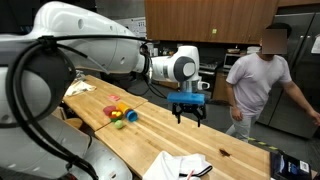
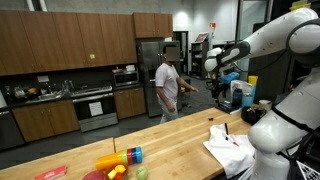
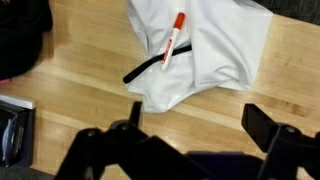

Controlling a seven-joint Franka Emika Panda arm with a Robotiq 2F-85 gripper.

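My gripper [image 1: 189,117] hangs open above the wooden table, with nothing between its fingers. In the wrist view its two black fingers [image 3: 84,150] stand wide apart at the bottom. Beyond them a white cloth [image 3: 222,50] lies spread on the table, slightly rumpled. On the cloth rests a marker [image 3: 173,40] with a red end and a white body. A thin black strip [image 3: 157,64] lies across the cloth's edge, close by the marker. From the outside the cloth [image 1: 175,166] shows at the table's near side, below and apart from my gripper.
Colourful toys, among them an orange stack of cups with one blue end, lie at the table's other end. A black item [image 3: 22,30] and a dark box [image 3: 14,132] lie at the left in the wrist view. A person [image 1: 258,85] stands beyond the table. The middle of the table is bare.
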